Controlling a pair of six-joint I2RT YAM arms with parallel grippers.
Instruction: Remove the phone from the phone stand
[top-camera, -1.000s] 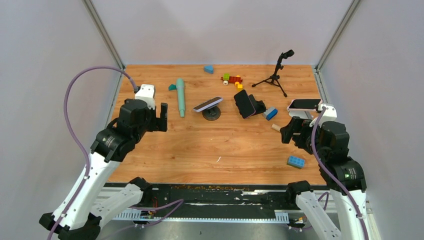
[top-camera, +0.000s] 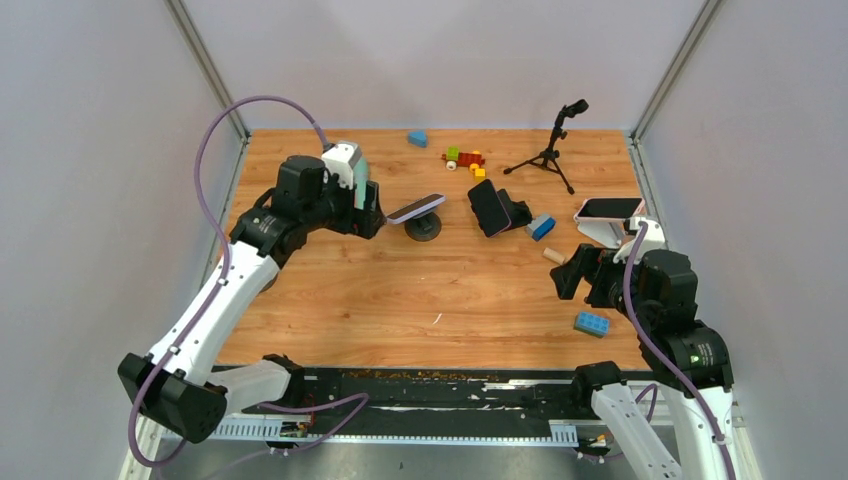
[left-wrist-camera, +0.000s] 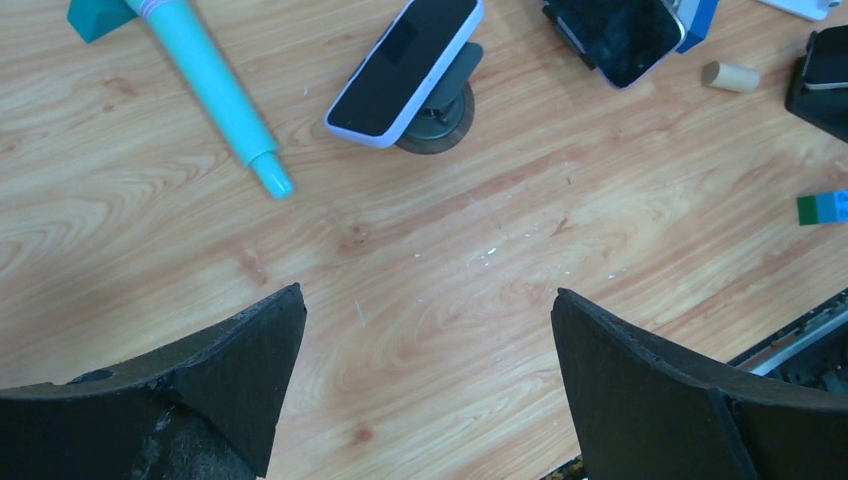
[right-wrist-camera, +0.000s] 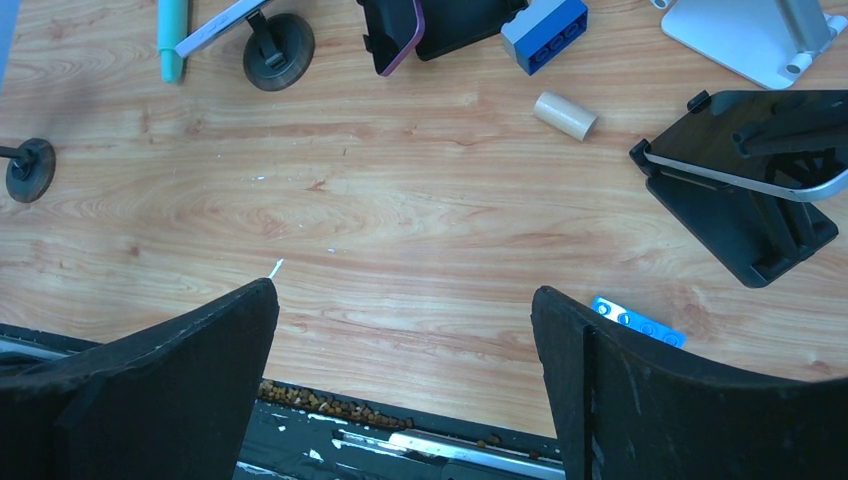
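Observation:
A purple-edged phone (top-camera: 415, 208) leans on a round-based black stand (top-camera: 423, 227) left of the table's middle. My left gripper (top-camera: 372, 209) is close by on its left, open and empty. In the left wrist view that phone (left-wrist-camera: 405, 70) lies beyond the fingertips, clear of them. A second phone (top-camera: 490, 207) is propped on a dark stand at centre, and a pink-edged one (top-camera: 610, 208) rests on a white stand at right. Another phone (right-wrist-camera: 745, 185) sits on a black folding stand, shown in the right wrist view. My right gripper (top-camera: 568, 282) stays open, holding nothing.
A teal stick (left-wrist-camera: 215, 90) lies left of the purple phone, partly under the left arm in the top view. A tripod (top-camera: 548, 155), toy blocks (top-camera: 465, 159), a wooden cylinder (top-camera: 554, 256) and a blue brick (top-camera: 592, 323) lie around. The front middle is bare.
My left gripper swung right towards the purple phone, covering much of the teal stick. The right arm has shifted slightly. The phones have not moved.

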